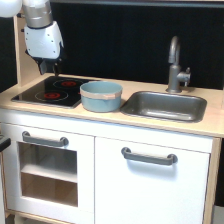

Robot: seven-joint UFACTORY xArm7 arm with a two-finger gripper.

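A white robot arm (43, 35) reaches in from the upper left, its small dark gripper (49, 67) above the back left of the black stovetop (42, 95) with red rings. Whether the gripper is open or shut is too small to tell. A teal pot (101, 98) with a tan rim stands on the counter right of the stovetop, apart from the gripper.
A steel sink (164, 105) with a grey tap (176, 70) is on the right of the wooden counter. Below are white cabinet doors (165, 190), the left one with an open window. A dark back wall stands behind.
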